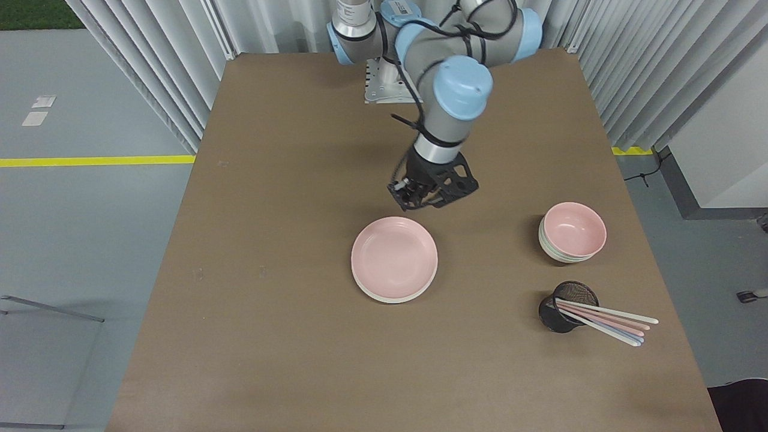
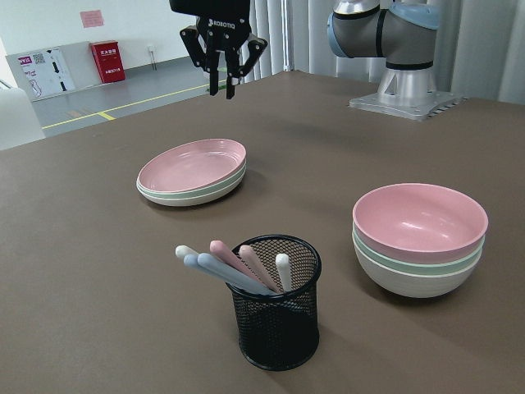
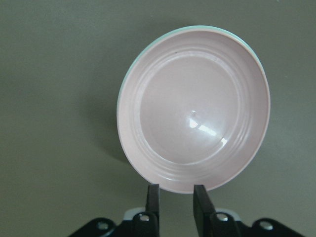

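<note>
My gripper hangs in the air just behind and above a stack of plates, pink (image 1: 393, 259) on top with pale green and white rims beneath, seen also in the left view (image 2: 189, 168). In the wrist view the two fingers stand apart with nothing between them, below the plate's near edge.
To the right stand stacked bowls (image 1: 573, 229), pink on top, and a black mesh holder (image 2: 277, 328) with several pastel chopsticks. The left half and front of the brown table (image 1: 252, 345) are clear.
</note>
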